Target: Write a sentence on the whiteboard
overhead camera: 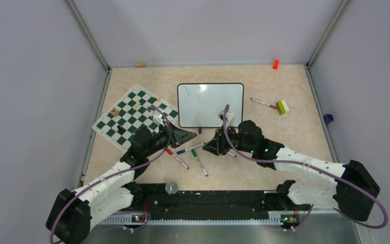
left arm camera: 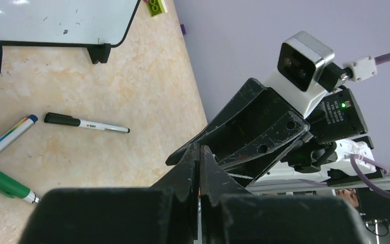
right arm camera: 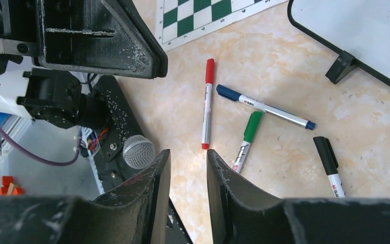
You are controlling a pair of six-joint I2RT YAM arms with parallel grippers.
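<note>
The whiteboard (overhead camera: 210, 104) lies at the table's back middle, with a thin green streak near its upper left. Capped, the green marker (overhead camera: 199, 162) lies on the table in front of the two grippers; the right wrist view shows the green marker (right arm camera: 250, 133) below and beyond the right fingers, apart from them. My left gripper (overhead camera: 195, 135) is shut, its fingertips (left arm camera: 190, 155) together and nothing visible between them. My right gripper (overhead camera: 204, 149) is open and empty, its fingers (right arm camera: 163, 175) spread. The two grippers nearly face each other above the table.
Close by lie a red marker (right arm camera: 206, 107), a blue marker (right arm camera: 269, 108) and a black marker (left arm camera: 84, 123). A chessboard (overhead camera: 132, 117) is on the left. At right are a purple marker (overhead camera: 264, 103) and a green-and-white block (overhead camera: 283, 107).
</note>
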